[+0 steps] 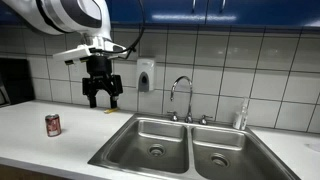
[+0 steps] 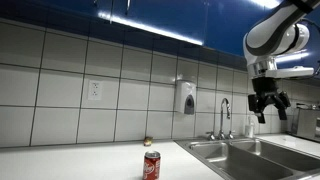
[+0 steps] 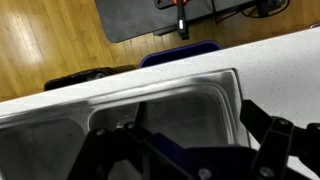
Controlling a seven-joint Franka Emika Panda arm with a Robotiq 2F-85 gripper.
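My gripper hangs in the air with its fingers apart and nothing between them. In exterior view 1 it appears left of the sink, above the counter. The second exterior view has the gripper at the right, over the sink area. A red soda can stands upright on the white counter, lower and to the left of the gripper; exterior view 2 shows the can near the bottom edge. From the wrist, the open gripper looks down on the sink basin, and no can is visible.
A curved faucet rises behind the two basins. A soap bottle stands at the back right, and a dispenser hangs on the tiled wall. Blue cabinets run overhead. Around the can, the counter is mostly clear.
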